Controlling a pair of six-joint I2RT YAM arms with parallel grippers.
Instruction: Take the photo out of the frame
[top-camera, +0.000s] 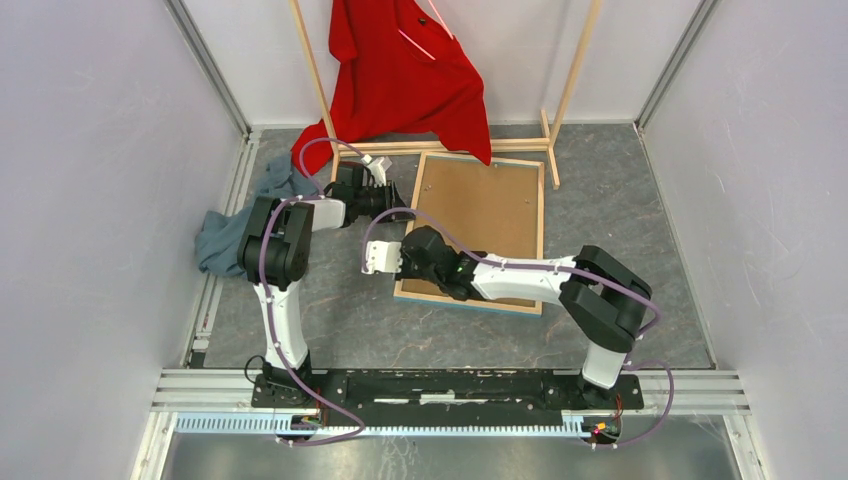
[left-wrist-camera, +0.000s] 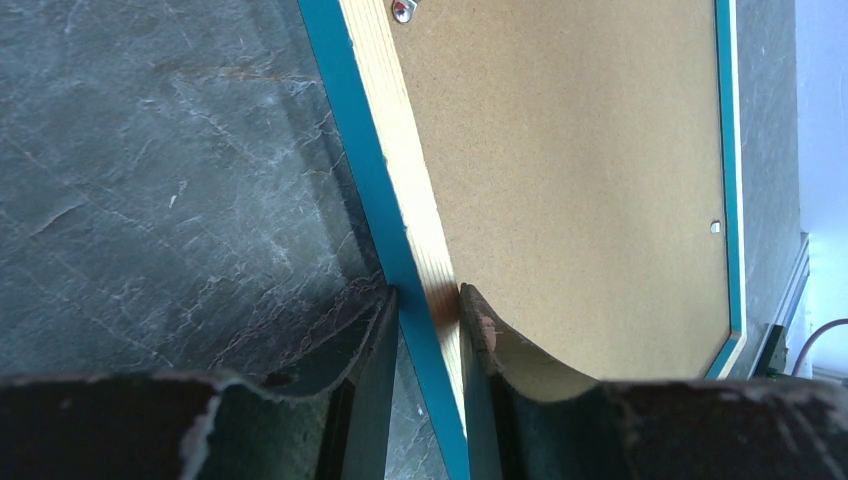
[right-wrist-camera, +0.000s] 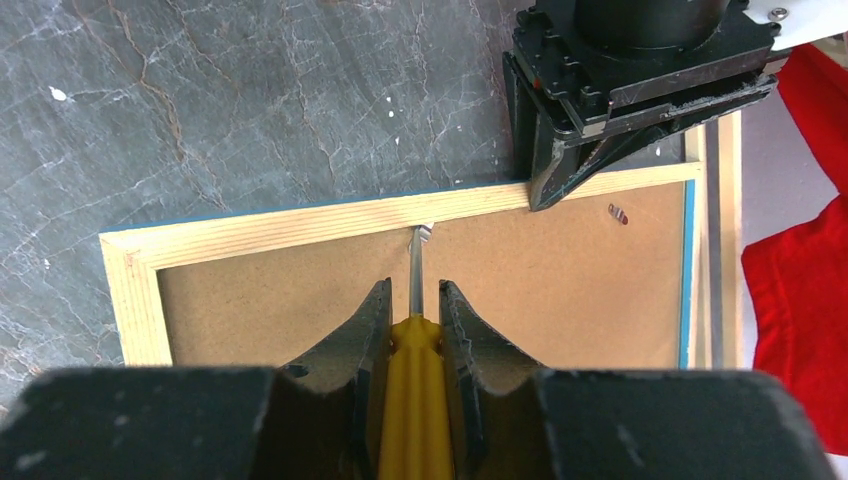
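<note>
The picture frame (top-camera: 475, 205) lies back-up on the grey floor, its brown backing board (left-wrist-camera: 570, 170) facing up. My left gripper has its fingers either side of the frame's left edge, touching or nearly touching the wood and blue rim; the top view shows it at that edge's upper part. My right gripper is shut on a yellow-handled screwdriver (right-wrist-camera: 414, 400), whose steel tip reaches a small metal tab (right-wrist-camera: 425, 232) at the inner side of the frame's wooden edge. More small metal tabs (right-wrist-camera: 618, 214) sit along the board's edges.
A red hoodie (top-camera: 400, 80) hangs from a wooden rack (top-camera: 575, 60) behind the picture frame, reaching its back edge. A blue cloth (top-camera: 220, 240) lies at the left. The floor (top-camera: 620, 200) to the right is clear.
</note>
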